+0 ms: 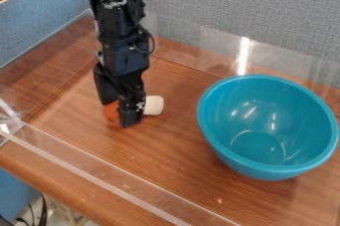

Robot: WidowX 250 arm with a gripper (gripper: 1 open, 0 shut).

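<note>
My black gripper points down just over the wooden tabletop, left of centre, open around or just over an orange object that it partly hides. A short white cylinder lies directly to the right of the fingertips; whether it joins the orange piece behind them I cannot tell. A large teal bowl stands on the right side.
Grey padded walls border the back, with a blue panel at the left. A clear strip runs along the front left edge, with cables below it. The wood between gripper and bowl is mostly bare.
</note>
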